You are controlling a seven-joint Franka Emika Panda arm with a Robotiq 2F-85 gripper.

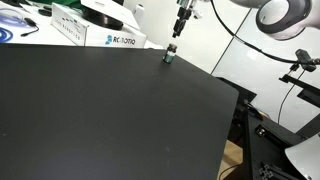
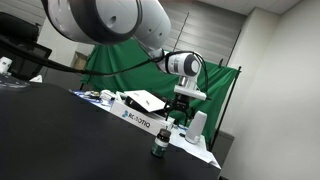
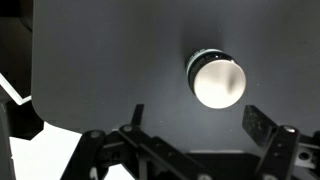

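On the dark table stands a small upright bottle with a dark top and a greenish body, close to the far edge. From the wrist view, the bottle shows its pale round top, beyond the fingertips and right of centre between them. My gripper is open, its dark fingers spread wide with nothing between them. In exterior view 1 the gripper hangs just above the bottle and slightly to its right. Exterior view 2 has the bottle standing below the gripper, apart from it.
A white Robotiq box sits behind the table's far edge, left of the bottle. Cables lie at the far left. The broad dark tabletop is otherwise clear. In the wrist view, a table corner shows at left.
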